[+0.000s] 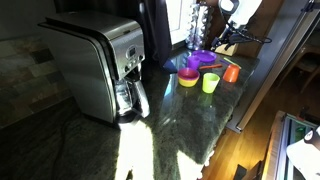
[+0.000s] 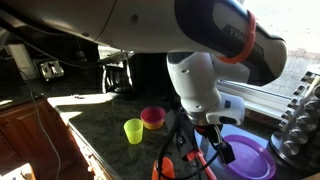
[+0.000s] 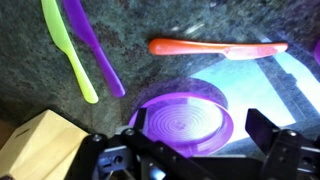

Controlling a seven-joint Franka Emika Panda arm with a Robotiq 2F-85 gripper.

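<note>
My gripper is open in the wrist view, its two dark fingers spread wide at the bottom of the frame. Between and beyond them shows a purple bowl or plate (image 3: 185,121), resting on the dark counter below. An orange knife (image 3: 188,47) lies farther up, apart from the fingers. To the left are a purple knife (image 3: 95,45) and a yellow-green knife (image 3: 68,45), side by side. Exterior view 2 has the gripper (image 2: 195,155) above the counter, partly blurred against the dark surroundings, with a large purple plate (image 2: 250,158) to its right.
A yellow-green cup (image 1: 210,82), an orange cup (image 1: 231,73) and a stack of colored bowls (image 1: 188,77) stand on the counter. A coffee maker (image 1: 110,65) occupies the left. A wooden block (image 3: 40,147) sits at lower left. The near counter is clear.
</note>
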